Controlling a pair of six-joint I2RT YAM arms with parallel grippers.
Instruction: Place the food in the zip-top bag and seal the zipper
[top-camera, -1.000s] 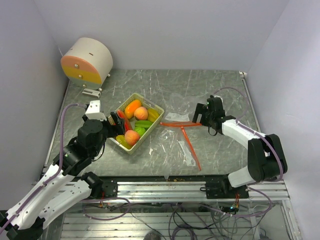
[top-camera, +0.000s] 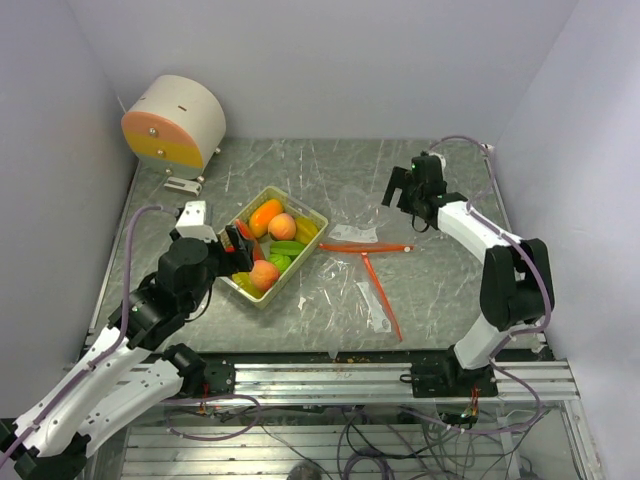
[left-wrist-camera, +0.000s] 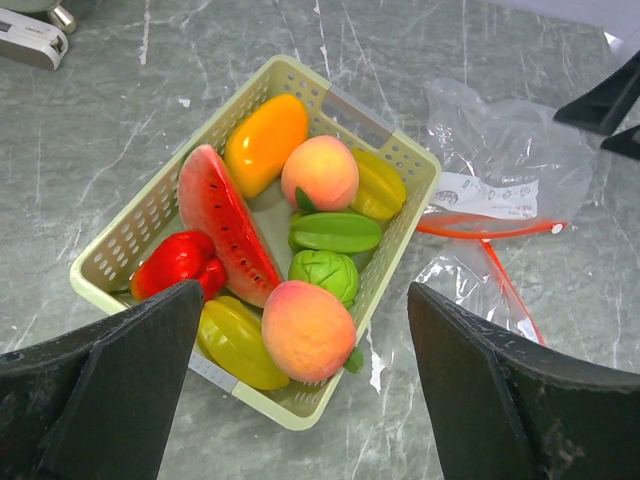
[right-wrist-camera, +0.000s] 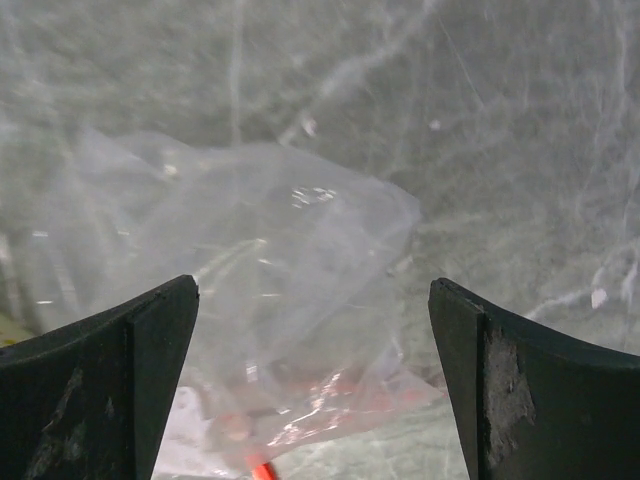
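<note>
Two clear bags with red zippers lie flat on the grey table: the far bag (left-wrist-camera: 500, 150) has its zipper running sideways, while the near bag (left-wrist-camera: 465, 285) has a slanting one. Toy food fills a pale basket (top-camera: 312, 268), among it an orange mango (left-wrist-camera: 266, 138), two peaches, a watermelon slice (left-wrist-camera: 225, 222), a red pepper (left-wrist-camera: 178, 262) and green pieces. Over the basket's left side, my left gripper (top-camera: 240, 250) is open and empty. My right gripper (top-camera: 397, 188) stands open above the table, right of the far bag; its wrist view shows the film (right-wrist-camera: 300, 240) below.
A cream bread bin (top-camera: 175, 125) with an orange and yellow front stands at the back left, a small white device (top-camera: 183, 186) before it. Bare table lies at the back and right. Walls close in both sides.
My right gripper has moved toward the back of the table, away from the right end of the far bag's zipper. The left arm has barely shifted; food and bags look unmoved.
</note>
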